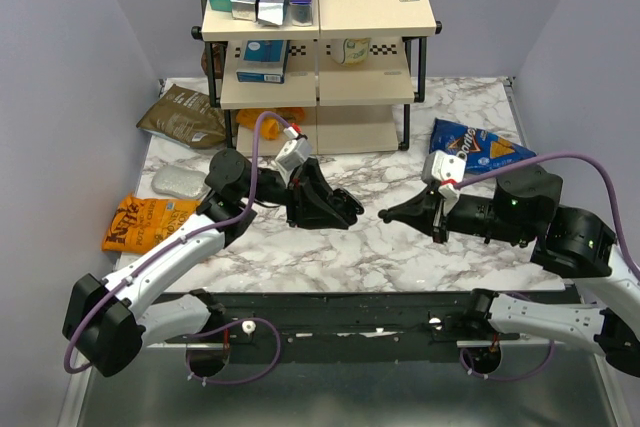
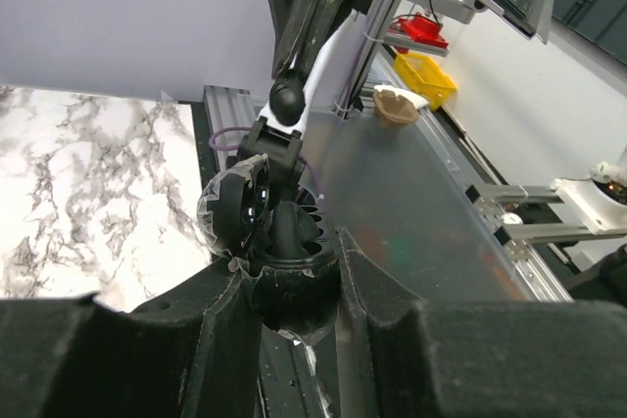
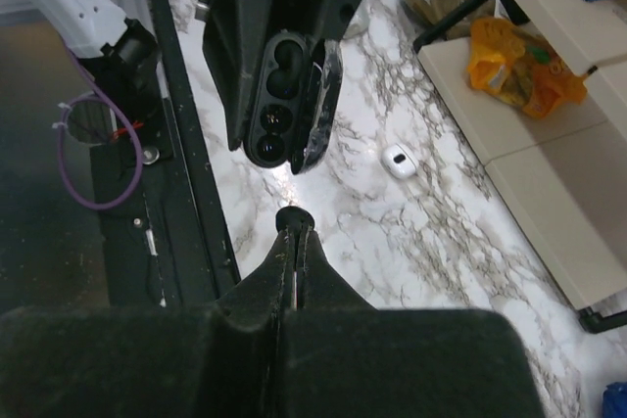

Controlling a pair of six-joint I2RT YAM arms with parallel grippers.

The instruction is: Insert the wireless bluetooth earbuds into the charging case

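Observation:
The black charging case (image 2: 294, 286), lid raised, is clamped between the fingers of my left gripper (image 1: 340, 211). A dark rounded shape sits in one part of it; in the right wrist view the case (image 3: 277, 105) shows round hollows facing out. My right gripper is shut on a small black earbud (image 3: 293, 216), whose rounded end sticks out past the fingertips. From above, this earbud (image 1: 384, 216) is just right of the case, with a gap between them. The left wrist view has the earbud (image 2: 287, 100) above the case, apart from it.
A small white earbud-case-like object (image 3: 399, 161) lies on the marble table (image 3: 372, 242). A beige shelf (image 1: 358, 130) with boxes stands at the back. Snack bags, including a blue one (image 1: 470, 145) and an orange one (image 1: 145, 224), lie at the sides.

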